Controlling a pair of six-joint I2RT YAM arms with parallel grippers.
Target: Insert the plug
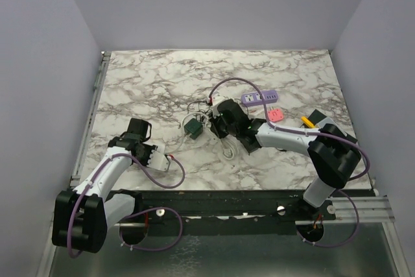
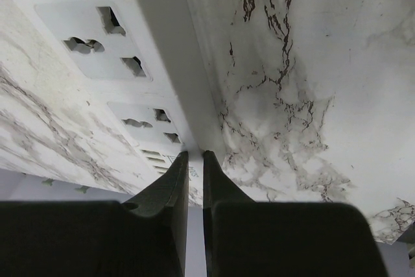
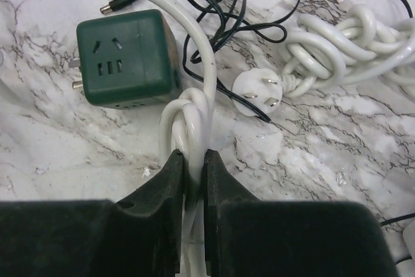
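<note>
At the left of the top view my left gripper (image 1: 150,150) is shut on the end of a white power strip (image 1: 159,161). Its sockets (image 2: 133,66) face up in the left wrist view, and the fingertips meet at one end of the strip. Near the middle of the table, my right gripper (image 1: 213,128) is closed around a folded white cable (image 3: 192,128). A white round plug (image 3: 258,91) with its pins up lies just beyond, on a coiled white cord (image 3: 337,50). Beside the held cable sits a green cube adapter (image 3: 123,60) with pins on its left side.
Thin black cables (image 3: 227,27) tangle behind the held cable. A purple power strip (image 1: 259,98) and a pink block (image 1: 275,115) lie further right, beyond the right arm. A yellow-handled tool (image 1: 307,122) is at the right. The back left of the table is bare.
</note>
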